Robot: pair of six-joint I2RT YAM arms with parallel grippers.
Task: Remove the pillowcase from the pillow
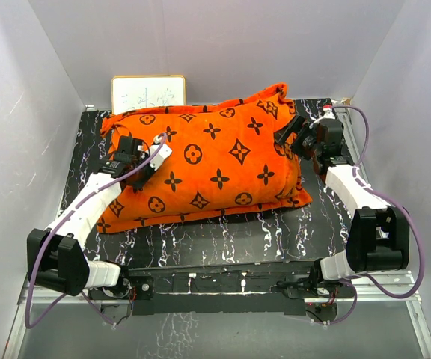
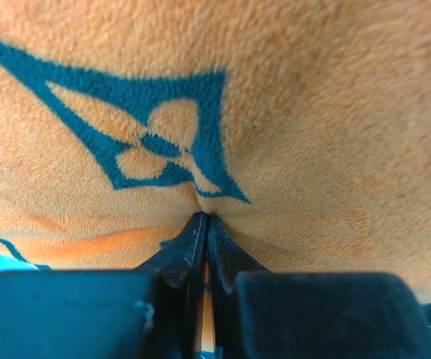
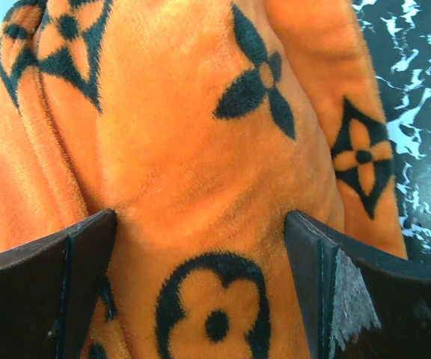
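Observation:
An orange pillow in its patterned pillowcase spreads across the dark table. At its left end my left gripper presses into the fabric; in the left wrist view its fingertips are closed together against a crease of cloth, and whether any cloth is pinched is unclear. At the right end my right gripper stands open over the fabric, its two fingers resting on either side of a bulging, folded part of the pillowcase near its corner.
A small whiteboard stands behind the pillow at the back left. Bare marble-patterned table shows along the front and right. Pale walls close in at back and sides.

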